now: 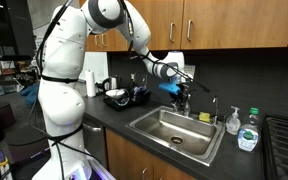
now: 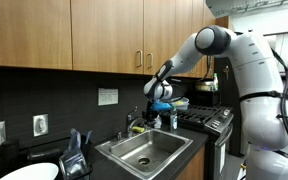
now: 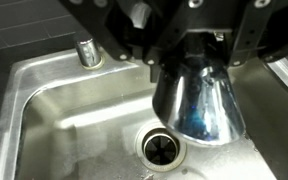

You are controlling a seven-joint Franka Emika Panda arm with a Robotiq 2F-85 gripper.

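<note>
Over the sink, my gripper [image 1: 178, 93] points down near the far edge of the basin; the second exterior view shows the gripper [image 2: 161, 106] above the basin's far end. In the wrist view, a shiny, tapered metal object [image 3: 199, 105] fills the space under the gripper, which is shut on it. Its smooth surface reflects bluish light. I cannot tell whether it is loose or part of a fixture. The steel sink [image 1: 149, 123] looks empty, its drain [image 3: 161, 149] visible below the metal object.
A short metal cylinder [image 3: 87, 46] stands at the sink's rim. To the right are a clear bottle [image 1: 249, 133], a soap dispenser [image 1: 233, 122] and the stove [image 1: 284, 145]. A dark dish rack [image 1: 124, 98] stands left of the sink. Cabinets [image 1: 234, 22] hang above.
</note>
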